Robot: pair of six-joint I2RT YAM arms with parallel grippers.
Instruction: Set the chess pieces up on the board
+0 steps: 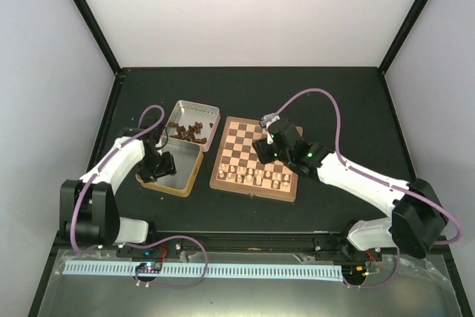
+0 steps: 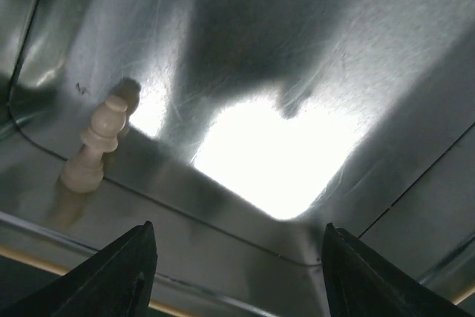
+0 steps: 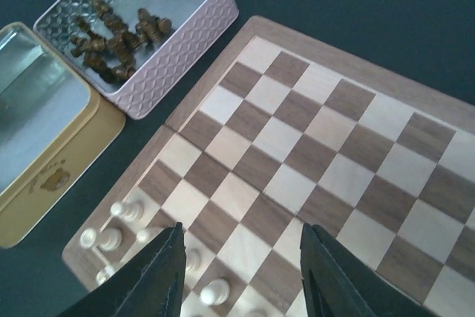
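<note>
A wooden chessboard (image 1: 245, 142) holds light pieces (image 1: 250, 176) along its near rows; the far squares are empty. My left gripper (image 1: 158, 168) hangs over the gold-rimmed metal tray (image 1: 185, 185); in the left wrist view its fingers are open, above and beside a lone light piece (image 2: 102, 135) lying inside. My right gripper (image 1: 260, 150) is above the board, its fingers open with nothing visible between them in the right wrist view.
A perforated pale container (image 3: 174, 57) with dark pieces sits behind the gold-rimmed tray, left of the board. The dark table (image 1: 349, 109) is clear at the back and right.
</note>
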